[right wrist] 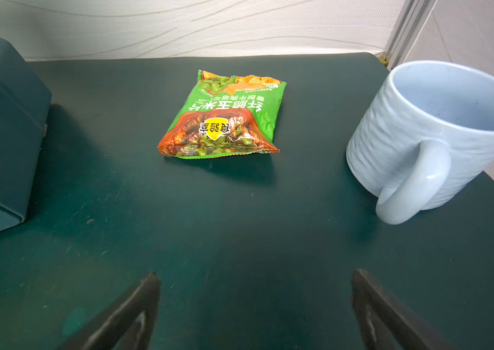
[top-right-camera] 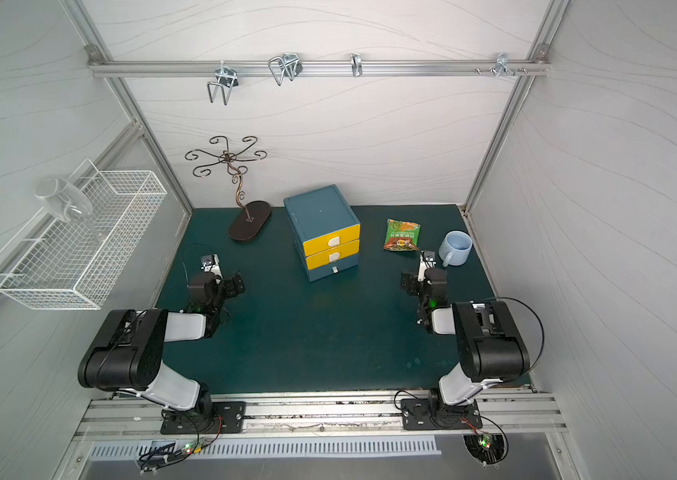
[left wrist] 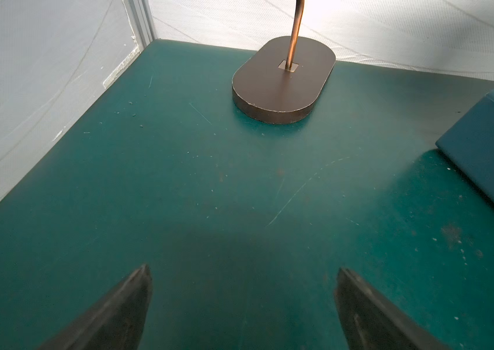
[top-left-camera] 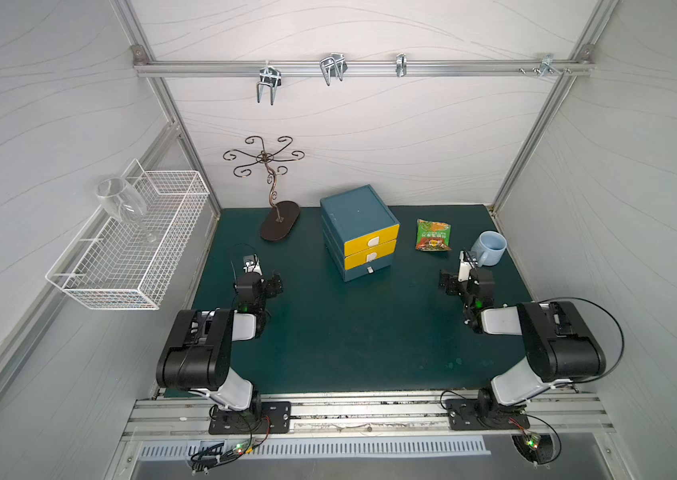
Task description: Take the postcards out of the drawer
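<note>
The drawer unit (top-left-camera: pixel 358 212) stands at the back middle of the table, turned slightly. Its front has a yellow top drawer (top-left-camera: pixel 386 237), a yellow middle drawer (top-left-camera: pixel 354 261) and a blue bottom drawer (top-left-camera: pixel 382 264), all closed, each with a small white tab. No postcards show in any view. Left of the unit and nearer the front, my left gripper is open over bare table. On the unit's right, my right gripper also stands open, its fingers (right wrist: pixel 142 303) apart with nothing between them.
A brown metal stand (top-left-camera: pixel 280 220) is at the back left. Behind my right gripper lie a green snack packet (right wrist: pixel 223 116) and a light blue mug (right wrist: pixel 428 140). A white wire basket (top-left-camera: pixel 102 300) hangs at the left wall. Mid-front table is clear.
</note>
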